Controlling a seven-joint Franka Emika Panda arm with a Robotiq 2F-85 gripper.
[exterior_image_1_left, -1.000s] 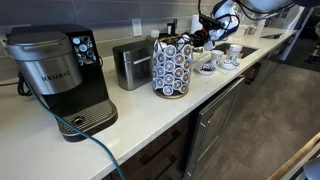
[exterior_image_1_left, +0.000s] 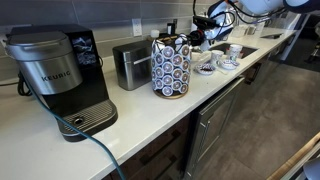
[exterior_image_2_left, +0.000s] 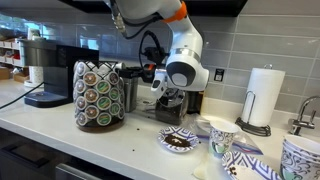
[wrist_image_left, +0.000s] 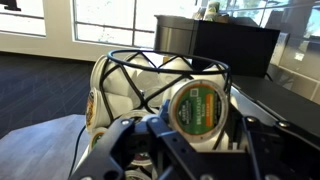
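Note:
A round coffee pod (wrist_image_left: 198, 110) with a green and brown label faces the camera in the wrist view. My gripper is shut on it, with dark fingers at its lower left and lower right. Just behind the pod is the black wire rim of the pod carousel (wrist_image_left: 125, 75). In the second exterior view the carousel (exterior_image_2_left: 98, 98) stands upright on the counter, full of pods, and my gripper (exterior_image_2_left: 128, 72) is at its upper right side. The first exterior view shows the carousel (exterior_image_1_left: 171, 70) too, but the fingertips are too small to make out there.
A Keurig coffee maker (exterior_image_1_left: 65, 80) and a metal canister (exterior_image_1_left: 133, 64) stand along the wall. Plates (exterior_image_2_left: 178, 139), patterned cups (exterior_image_2_left: 222, 137) and a paper towel roll (exterior_image_2_left: 262, 97) lie on the other side of the carousel. Bare counter (exterior_image_1_left: 135, 115) runs in front of the coffee maker.
The arm's wrist has shifted slightly toward the left of the first exterior view. The carousel and the counter items stay where they were.

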